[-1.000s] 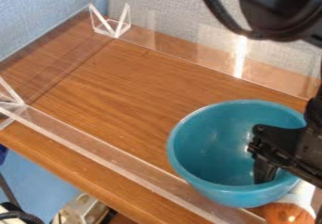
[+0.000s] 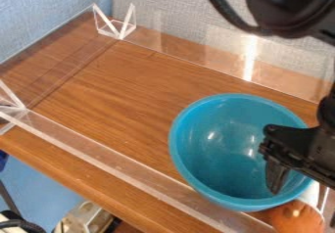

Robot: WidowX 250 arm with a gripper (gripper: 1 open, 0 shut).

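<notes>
A glossy teal bowl (image 2: 216,144) sits at the right of the wooden surface. The black gripper (image 2: 275,166) reaches in from the right, its fingers over the bowl's right side and inside its rim. It is open, with no object visible in it. An orange and white toy mushroom lies just in front of the bowl at the bottom right, partly cut off by the frame.
Clear acrylic walls with white corner brackets (image 2: 116,22) border the wooden surface (image 2: 131,100). The middle and back left of the surface are clear. A dark arm part with a cable hangs at the top right.
The gripper is still within the right side of the bowl. The bowl has shifted slightly left, and more of the orange object shows.
</notes>
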